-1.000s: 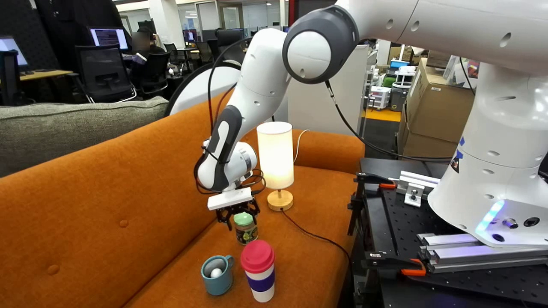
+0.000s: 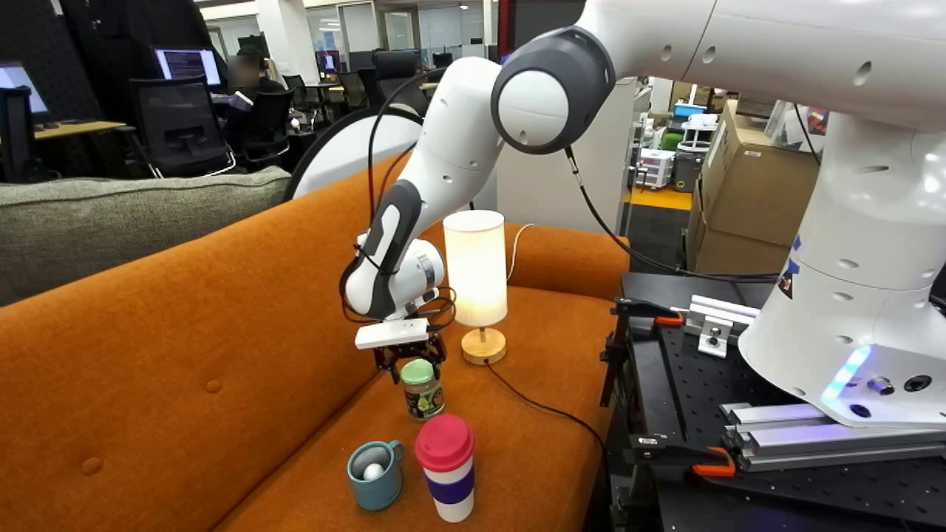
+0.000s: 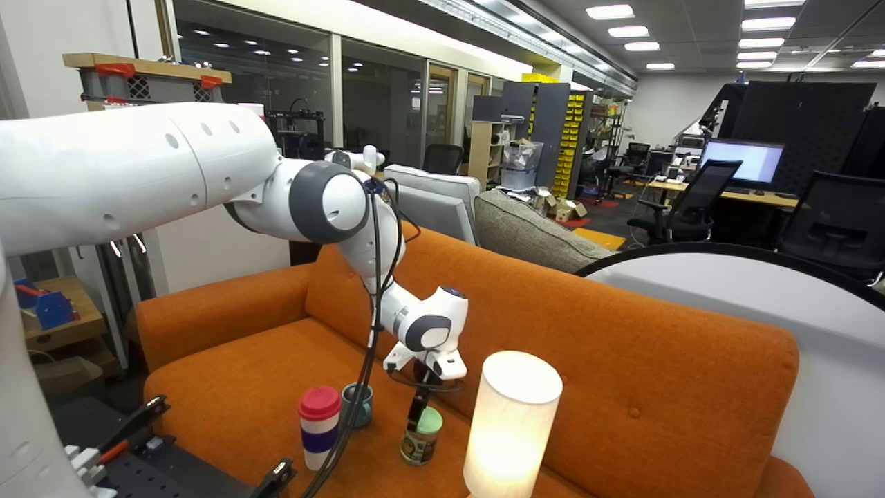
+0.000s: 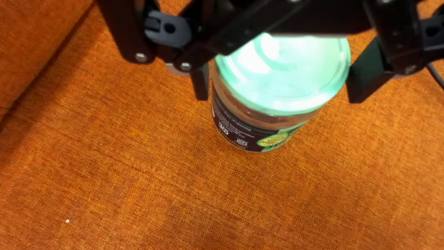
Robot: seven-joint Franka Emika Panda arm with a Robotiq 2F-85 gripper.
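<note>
A glass jar (image 2: 423,396) with a pale green lid stands upright on the orange sofa seat. In the wrist view the jar (image 4: 266,121) shows a dark label, and the gripper's body hides the far part of its lid. My gripper is open, with one finger (image 4: 200,83) to the left of the lid and the other finger (image 4: 366,75) to its right. A small gap seems to show at the left finger; whether the right one touches cannot be told. In exterior view 1 my gripper (image 2: 412,368) is right at the jar's top.
A lit table lamp (image 2: 476,266) stands close behind the jar, its cable (image 2: 550,408) running over the seat. Nearer the camera are a red-lidded cup (image 2: 446,465) and a blue mug (image 2: 375,479) with a white round object inside. The sofa backrest (image 2: 222,355) rises alongside.
My gripper has shifted slightly up and left in exterior view 1, its white housing now less tilted. Cup, mug and lamp have stayed put.
</note>
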